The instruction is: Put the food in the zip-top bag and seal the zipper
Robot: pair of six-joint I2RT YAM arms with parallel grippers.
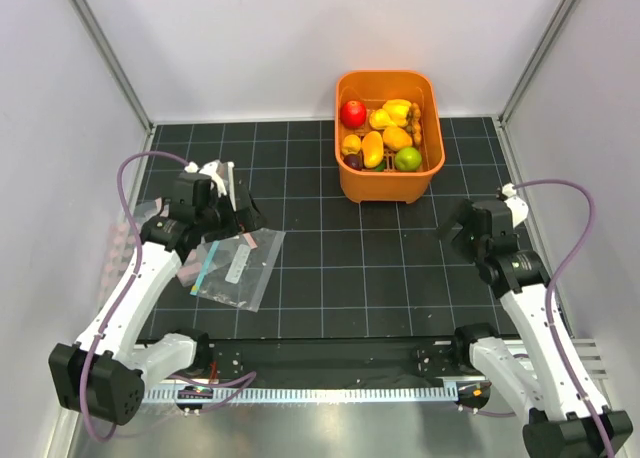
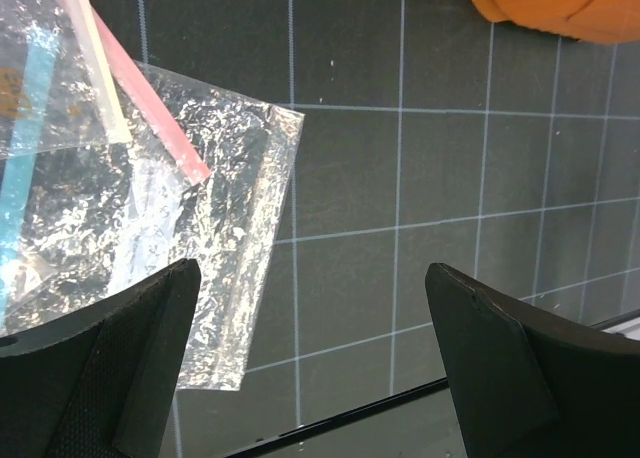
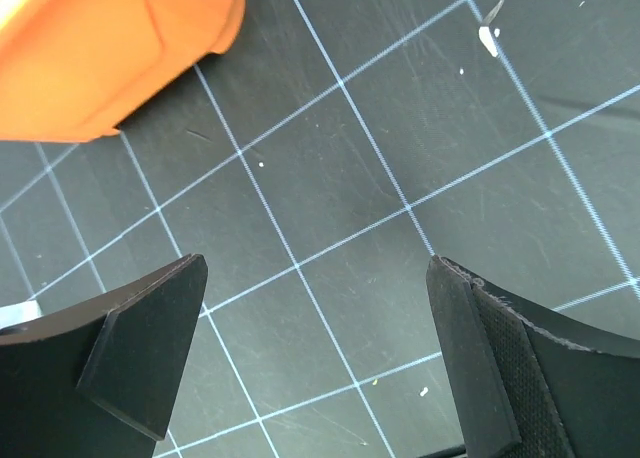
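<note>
Clear zip top bags lie overlapping at the left of the mat, one bag [image 1: 255,283] with a blue strip and others with pink and cream strips; the left arm hides part of them. In the left wrist view the nearest bag [image 2: 262,178] lies flat below and left of the open fingers. My left gripper [image 1: 250,218] is open above the bags, nothing between its fingers. At the right side my right gripper [image 1: 453,232] stands open over bare mat. Toy food, including a green fruit [image 1: 408,159], a red one [image 1: 353,114] and yellow peppers [image 1: 397,112], sits in an orange bin [image 1: 385,186].
The orange bin stands at the back, right of centre, its wall also showing in the right wrist view. Between the two arms the dark gridded mat [image 1: 345,278] is clear. White walls close in the back and both sides.
</note>
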